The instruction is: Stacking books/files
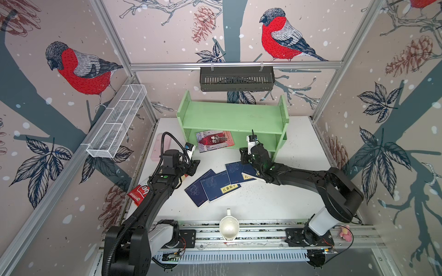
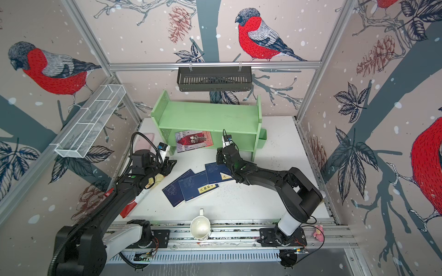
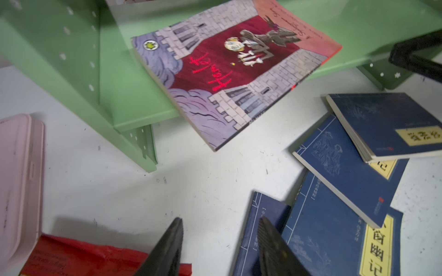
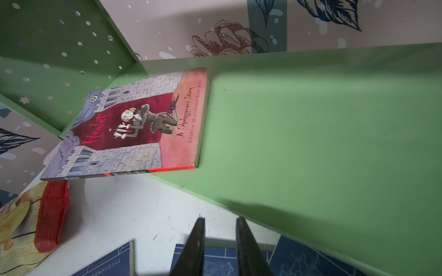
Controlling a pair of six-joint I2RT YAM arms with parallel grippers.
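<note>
The Hamlet book (image 3: 239, 64) lies at a slant on the lower shelf of the green bookshelf (image 1: 230, 115), its front corner jutting past the shelf edge. Several dark blue books lie overlapping on the table, among them one with a yellow label (image 1: 221, 186) and another at the left end (image 1: 199, 188). My left gripper is partly open over the table, in front of the shelf's left end, with nothing between its fingers. Before the shelf's right part, above the blue books, my right gripper also stands partly open and empty.
A red snack bag (image 1: 139, 194) lies at the table's left, partly under the left arm. Behind it is a pink box (image 1: 158, 147). A white mug (image 1: 228, 227) stands at the front edge. The table's right side is clear.
</note>
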